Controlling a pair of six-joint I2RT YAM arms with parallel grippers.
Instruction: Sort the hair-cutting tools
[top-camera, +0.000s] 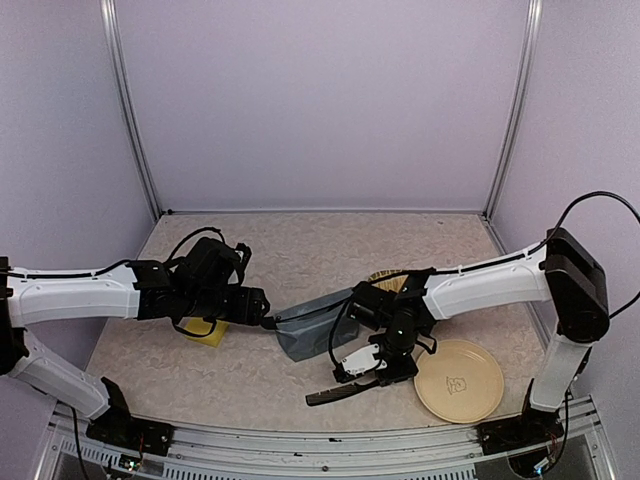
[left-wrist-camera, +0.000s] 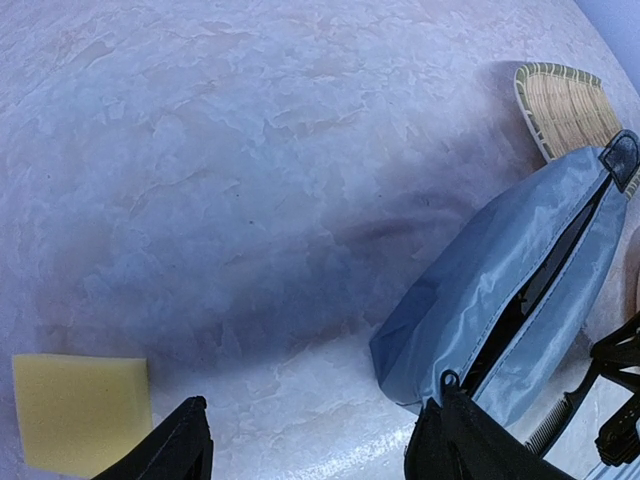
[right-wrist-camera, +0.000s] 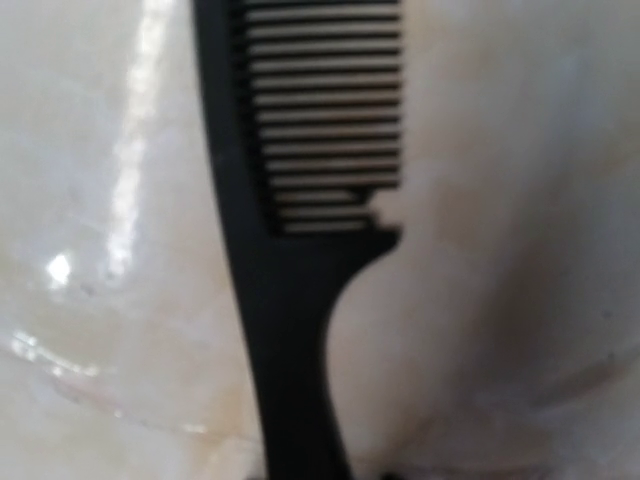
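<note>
A black comb (top-camera: 330, 396) lies at the table's front, under my right gripper (top-camera: 385, 372); it fills the middle of the right wrist view (right-wrist-camera: 290, 320), blurred, with that gripper's fingers mostly out of sight. A grey-blue zipped pouch (left-wrist-camera: 500, 270) stands partly unzipped in the middle. My left gripper hangs just left of the pouch, fingers apart, nothing seen between them.
A yellow sponge block (left-wrist-camera: 80, 410) lies left of the pouch, a woven tray (left-wrist-camera: 560, 105) behind it to the right. A round beige plate (top-camera: 460, 385) lies at the front right. The back of the table is otherwise clear.
</note>
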